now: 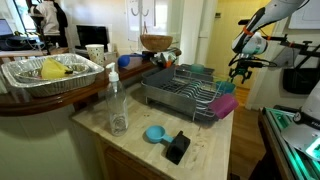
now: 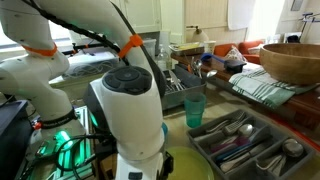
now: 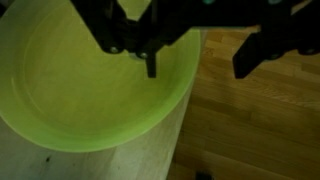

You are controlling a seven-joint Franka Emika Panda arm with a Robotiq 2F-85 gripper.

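Observation:
A yellow-green round dish [image 3: 110,125] fills the left of the wrist view; its rim passes between the dark fingers of my gripper. The fingers stand apart, one over the dish and one outside its edge; contact with the rim cannot be made out. In exterior view 2 the same dish [image 2: 208,166] lies on the counter at the bottom, partly behind the white arm. Exterior view 1 shows my gripper [image 1: 240,76] at the upper right, beyond the dish rack.
A grey cutlery tray [image 2: 250,145] and a teal cup [image 2: 195,110] stand close to the dish. The metal dish rack [image 1: 185,92] holds a magenta item [image 1: 223,104]. A clear bottle [image 1: 117,108], blue cup [image 1: 155,134] and black object [image 1: 177,148] occupy the near counter.

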